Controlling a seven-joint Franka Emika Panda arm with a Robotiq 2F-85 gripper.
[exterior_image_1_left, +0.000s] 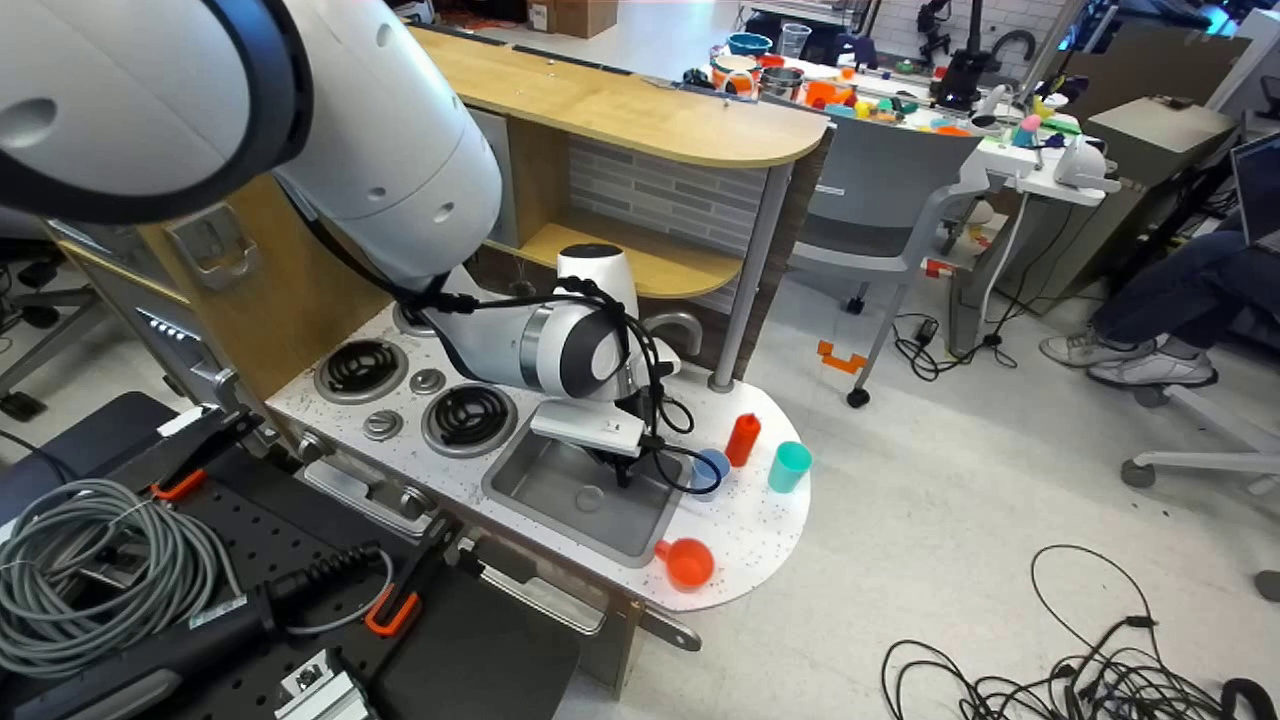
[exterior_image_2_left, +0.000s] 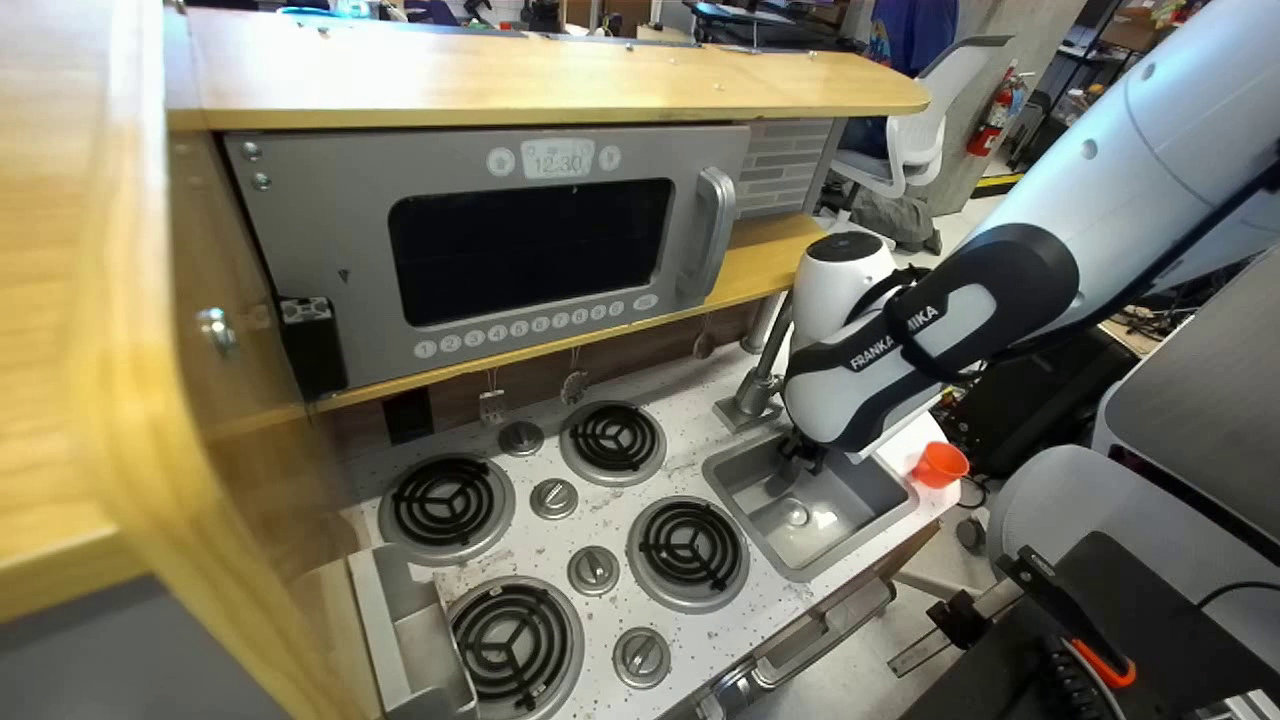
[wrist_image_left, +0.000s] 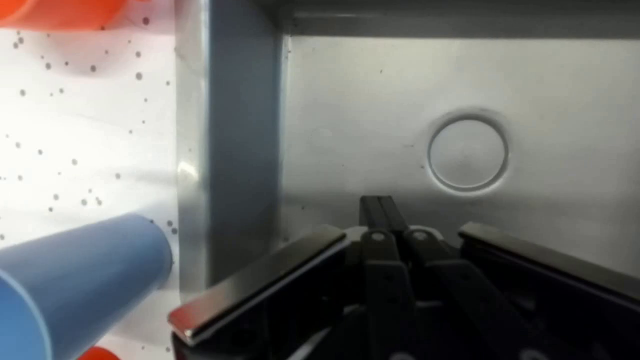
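My gripper is shut over the sink, its two dark fingertips meeting with nothing visible between them. Exterior view 1 has the gripper (exterior_image_1_left: 623, 474) at the sink's right part, partly behind cables. The grey sink (exterior_image_2_left: 728, 474) has a round drain mark (wrist_image_left: 468, 153) on its floor, right of and beyond the fingertips. No grey cylinder shows now in any view; the hand may cover it. A blue cup (wrist_image_left: 90, 270) stands on the white counter, left of the sink rim in the wrist view.
An orange cup (exterior_image_1_left: 686, 562), a red bottle (exterior_image_1_left: 744, 439) and a teal cup (exterior_image_1_left: 788, 466) stand on the counter's rounded end. The faucet (exterior_image_2_left: 758, 390) rises behind the sink. Stove burners (exterior_image_2_left: 686, 546) lie on the other side.
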